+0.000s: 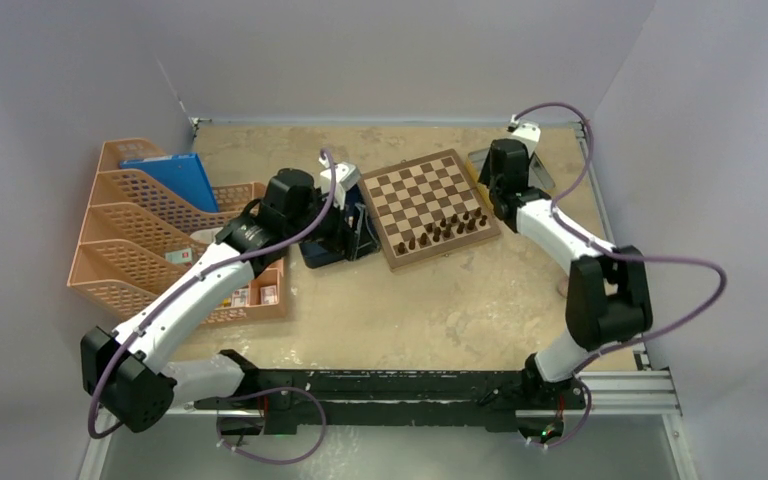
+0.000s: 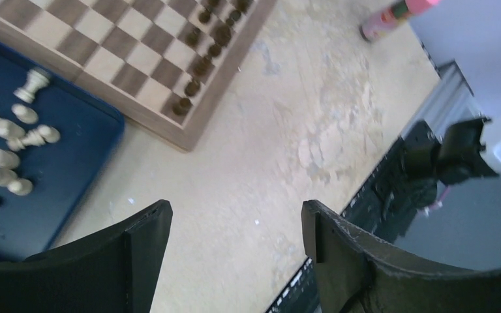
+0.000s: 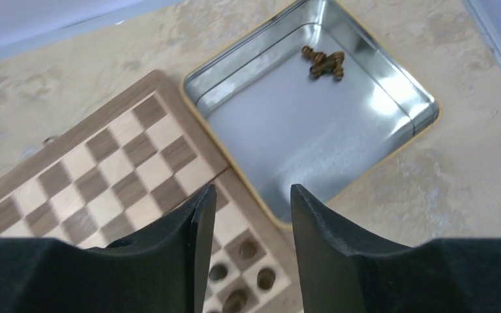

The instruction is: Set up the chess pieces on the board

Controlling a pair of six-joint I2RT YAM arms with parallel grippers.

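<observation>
The chessboard (image 1: 425, 205) lies at mid-table, with several dark pieces (image 1: 441, 230) standing along its near side. Several cream pieces (image 2: 13, 140) lie in or stand in a dark blue tray (image 2: 98, 169) left of the board. A metal tray (image 3: 287, 130) touching the board's right side holds a few dark pieces (image 3: 326, 63) in its far part. My left gripper is open above the blue tray's near right area, nothing between its fingers. My right gripper stands part open over the seam between board and metal tray, empty.
An orange organizer (image 1: 140, 245) with a blue box (image 1: 170, 180) and small packs fills the left side. A pink-capped bottle (image 2: 398, 16) stands at the right in the left wrist view. The table front (image 1: 400, 315) is clear.
</observation>
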